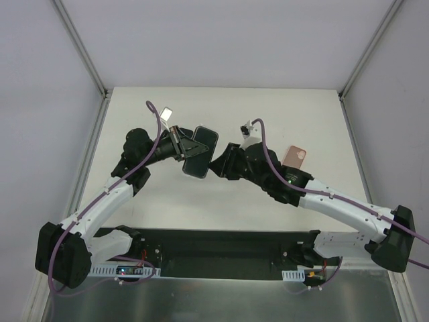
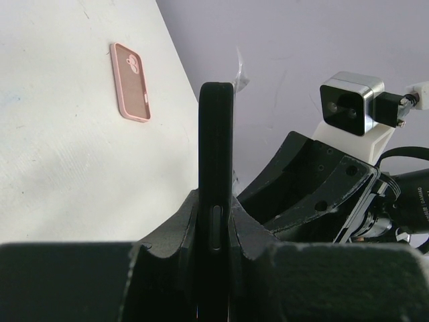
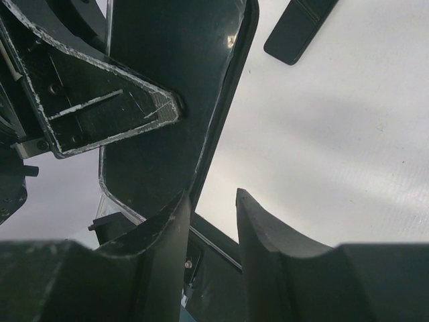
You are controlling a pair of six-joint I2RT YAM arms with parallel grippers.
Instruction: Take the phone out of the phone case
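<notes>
A dark phone in its case [image 1: 201, 163] is held raised by my left gripper [image 1: 192, 149], shut on it; in the left wrist view it stands edge-on [image 2: 216, 147] between the fingers. In the right wrist view its screen side fills the upper left. My right gripper has its fingertips parted, open, beside the lower edge of the case; whether they touch it I cannot tell.
A pink phone case [image 1: 294, 156] lies on the white table [image 1: 234, 107] at the right. Another dark flat object [image 3: 298, 30] lies on the table behind the held phone. The table's front middle is clear.
</notes>
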